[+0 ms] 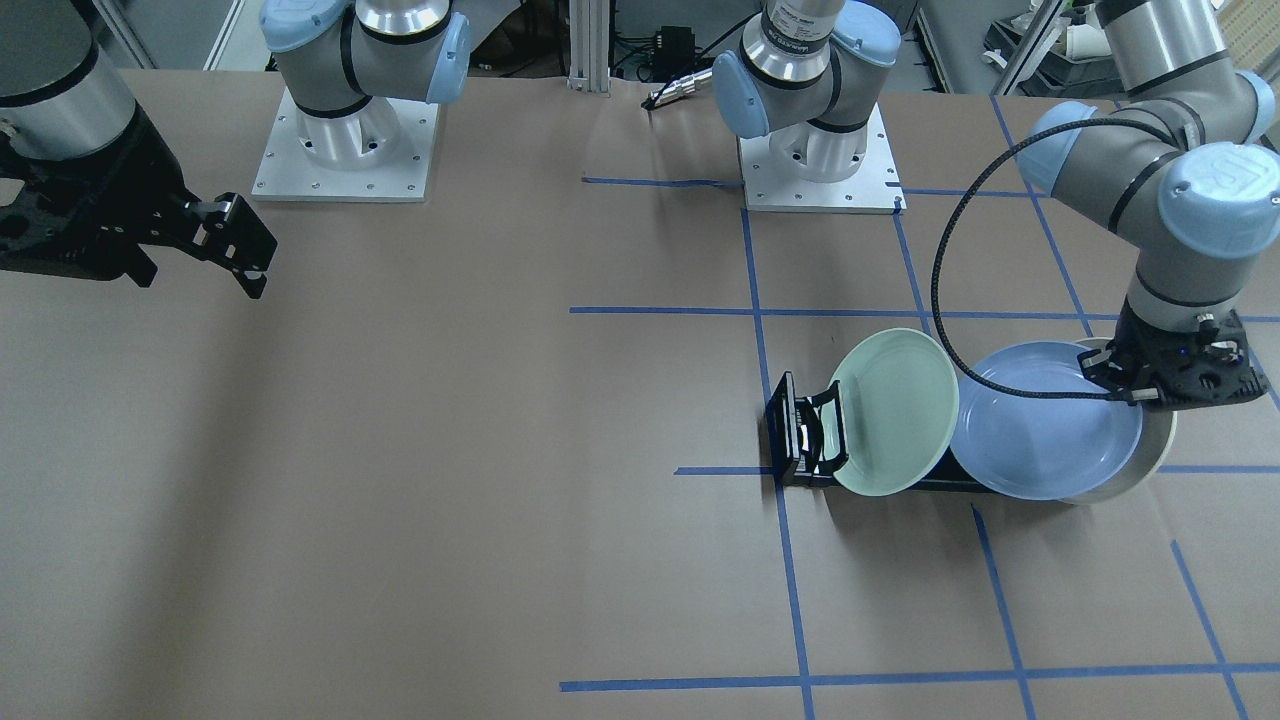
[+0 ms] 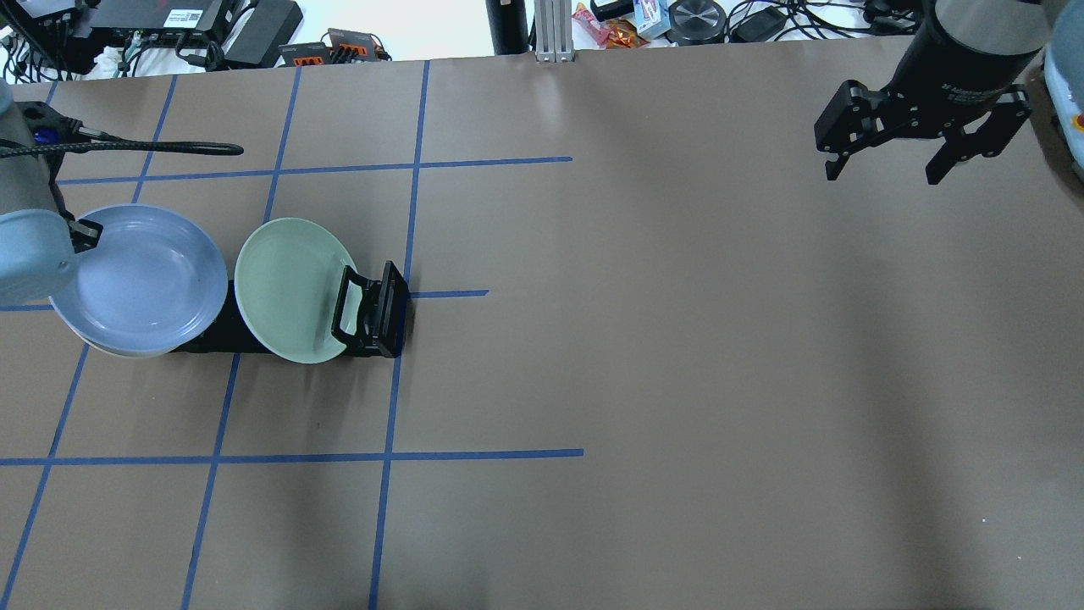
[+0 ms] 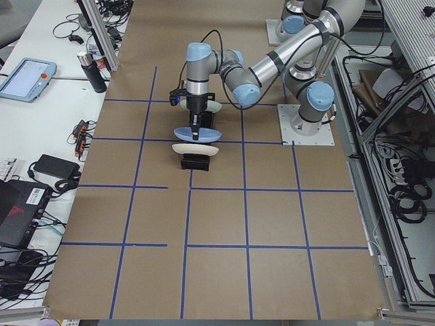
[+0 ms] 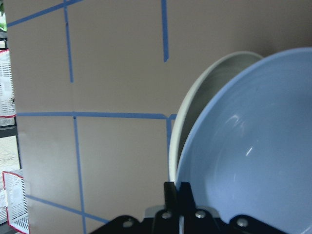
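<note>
A black rack point(image 1: 792, 438) holds plates: a pale green plate point(image 1: 890, 408) at its left end in the front view, a blue plate point(image 1: 1044, 438) to the right of it, and a cream plate point(image 1: 1140, 456) behind the blue one. The gripper is at the blue plate's rim, its fingertips close together on that rim in the left wrist view, apparently shut on it. In the front view the arm's black wrist housing stands over the blue plate's upper right part.
Other robot arms stand at the back point(image 1: 816, 96) and at the front view's upper left point(image 1: 144, 204). The taped table point(image 1: 504, 480) is clear beside and in front of the rack. Cables and electronics line the table's edge.
</note>
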